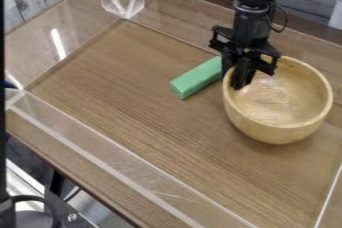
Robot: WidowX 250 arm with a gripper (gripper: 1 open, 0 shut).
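Note:
My black gripper (242,64) reaches down from the top right onto the left rim of a tan bowl (278,107), shut on that rim as far as shows; the fingertips are dark and hard to make out. A green rectangular block (194,79) lies on the wooden table just left of the bowl, partly behind the gripper.
The wooden table (120,122) is largely clear to the left and front. A white angular object (122,0) is at the back left. Dark cables show at the lower left edge.

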